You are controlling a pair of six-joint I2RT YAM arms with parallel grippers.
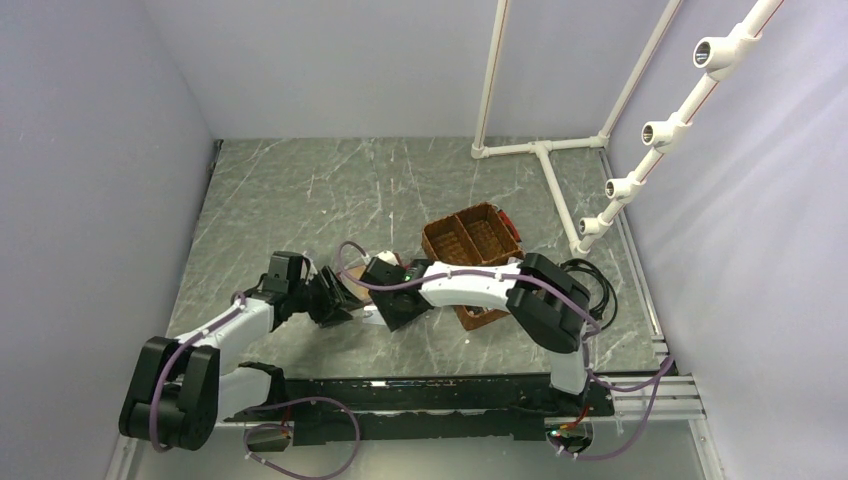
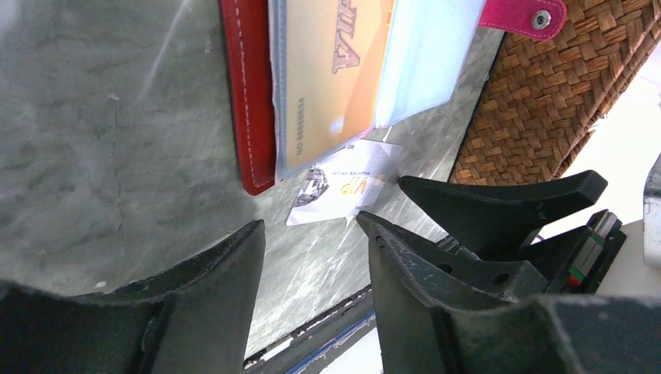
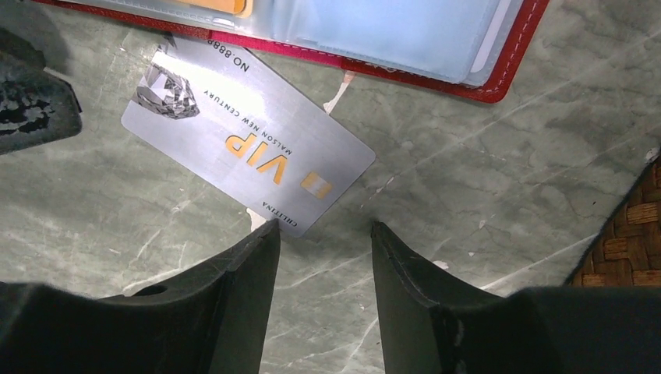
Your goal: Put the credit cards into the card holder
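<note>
A silver VIP card [image 3: 249, 132] lies flat on the table, one edge beside or just under the red card holder [image 3: 491, 84]. The holder lies opened, with clear sleeves and an orange card [image 2: 335, 78] in one of them. My left gripper is partly open near the silver card, nothing between its fingers. In the right wrist view, my right gripper stands partly open, its left fingertip close to the card's lower corner; whether they touch I cannot tell. From the top, both grippers mostly cover the holder and card.
A brown wicker basket [image 1: 452, 243] with compartments stands right of the holder, partly under my right arm. In the left wrist view, the right gripper's dark fingers [image 2: 507, 206] are close to mine. The back of the table [image 1: 320, 190] is clear except for a white pipe frame at the right.
</note>
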